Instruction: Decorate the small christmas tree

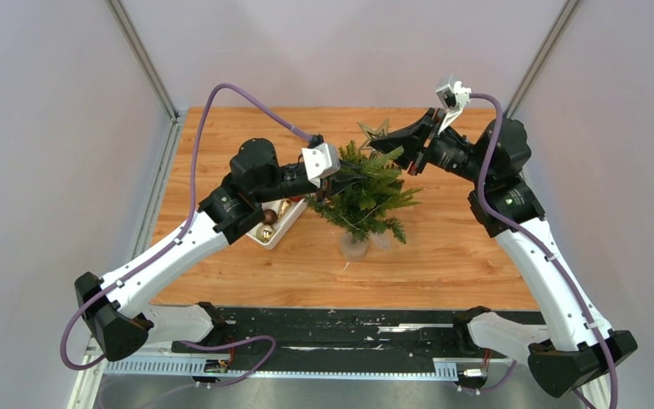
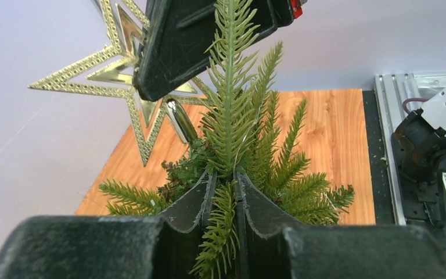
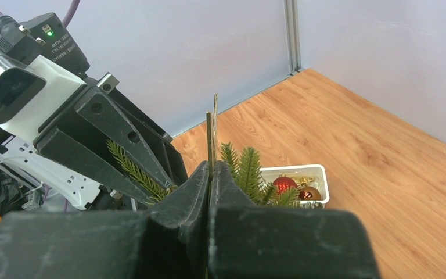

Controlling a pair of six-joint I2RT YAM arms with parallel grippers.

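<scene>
My right gripper (image 1: 376, 143) is shut on the gold star, whose thin edge (image 3: 210, 139) stands upright between the fingertips in the right wrist view. In the left wrist view the star's tubular base (image 2: 180, 119) is beside the top of the small tree (image 2: 194, 163); whether they touch cannot be told. My left gripper is part open around a green branch (image 2: 227, 110) near the treetop, a narrow gap between its fingers. From above, the tree (image 1: 366, 200) stands mid-table, partly covered by both grippers.
A white box (image 1: 285, 224) with red, brown and gold baubles lies left of the tree, partly under the left arm. The table (image 1: 468, 256) is bare to the right and in front. The two grippers are close together above the tree.
</scene>
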